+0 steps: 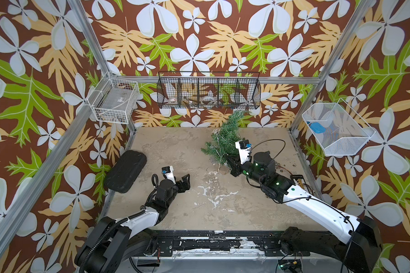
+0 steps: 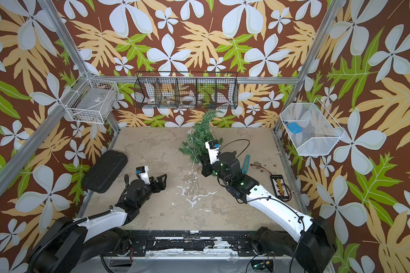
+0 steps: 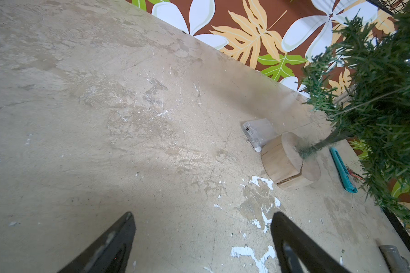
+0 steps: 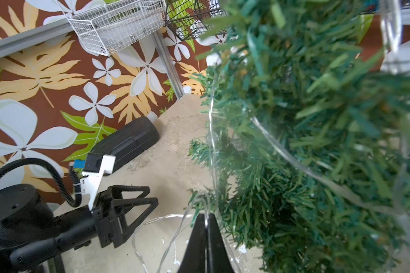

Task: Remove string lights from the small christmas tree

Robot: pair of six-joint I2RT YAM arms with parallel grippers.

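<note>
The small green Christmas tree (image 1: 225,136) stands on the table near the back, its wooden base (image 3: 280,159) showing in the left wrist view. Clear string lights (image 4: 300,168) run across its branches. At the tree's lower right side is my right gripper, shut. Thin clear strands meet around its tips and loop down to the left; whether one is pinched cannot be told. My left gripper stands open over bare table, left of the tree, with nothing between its fingers.
A clear flat box (image 3: 259,131) lies beside the base. Toward the right are a teal cutter (image 2: 246,163) and a black tray (image 2: 280,185). A black case (image 1: 125,171) lies on the left. Wire baskets (image 1: 208,93) hang behind. The front left table is bare.
</note>
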